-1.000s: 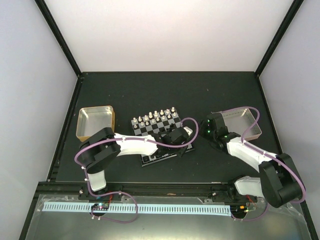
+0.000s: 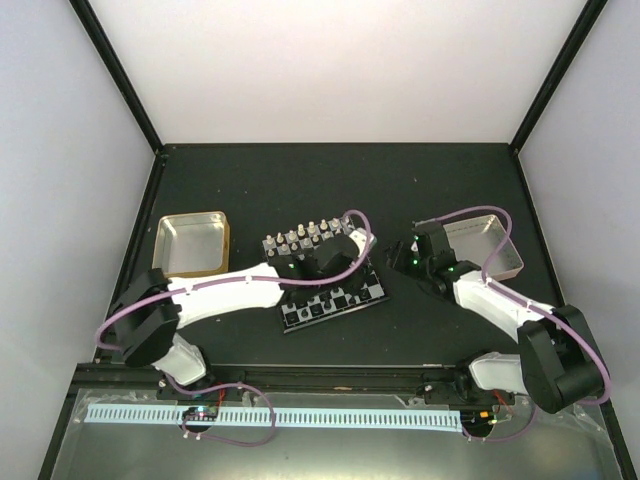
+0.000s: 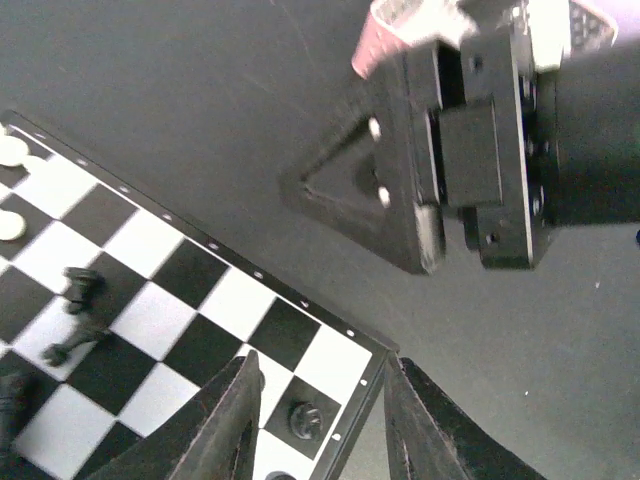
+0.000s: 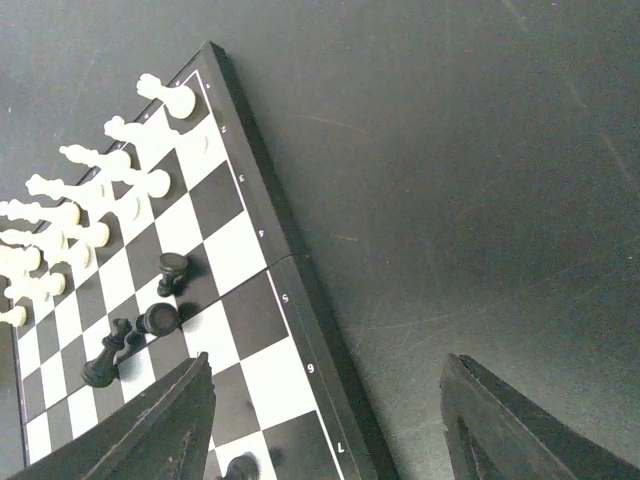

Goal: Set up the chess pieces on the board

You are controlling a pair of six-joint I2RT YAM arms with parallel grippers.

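Observation:
The chessboard (image 2: 330, 311) lies mid-table, partly hidden under the left arm in the top view. White pieces (image 4: 178, 101) stand in two rows along its far side. A black piece (image 3: 305, 420) stands upright on a dark square near the near right corner. Above it my left gripper is open, nothing between its fingers. Loose black pieces (image 3: 75, 345) lie on their sides mid-board; another small black piece (image 4: 172, 273) is tipped over beside them. My right gripper is open and empty, just right of the board.
A wood-rimmed tray (image 2: 226, 250) stands at the left and a pale tray (image 2: 513, 272) at the right, behind the right arm. Much of the dark table (image 2: 300, 185) behind the board is bare. The two grippers are close together.
The left gripper has moved left. That piece stays standing. The right gripper has shifted slightly left.

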